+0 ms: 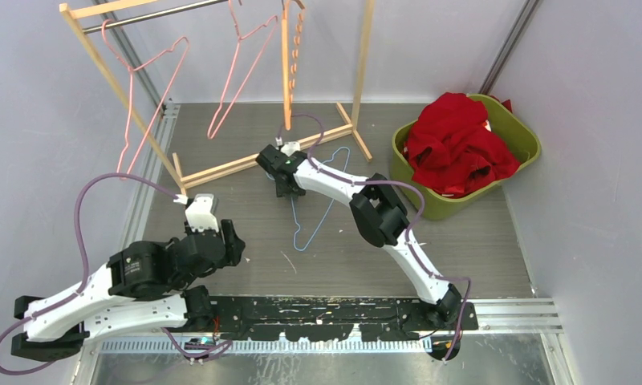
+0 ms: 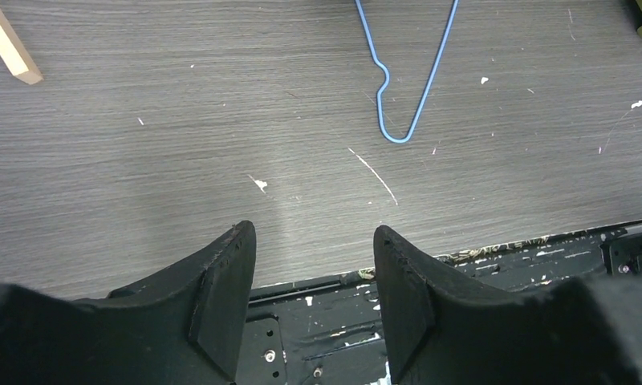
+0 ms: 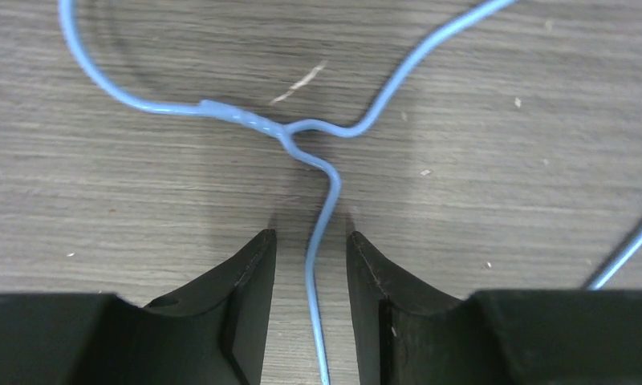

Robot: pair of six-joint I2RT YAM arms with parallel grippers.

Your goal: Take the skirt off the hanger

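A blue wire hanger [image 1: 320, 226] lies bare on the grey floor below the rack. My right gripper is low over it, fingers parted on either side of the wire near the hanger's neck, which is clear in the right wrist view. My left gripper hangs open at the lower left in the top view, nothing between its fingers; the hanger's lower end shows ahead of it in the left wrist view. Red cloth [image 1: 454, 140] fills a green basket at the right; I cannot tell whether it is the skirt.
The wooden rack [image 1: 229, 167] stands at the back with pink hangers [image 1: 169, 84] hanging from it. The green basket [image 1: 438, 207] is beside my right arm. Bare floor lies at the front centre.
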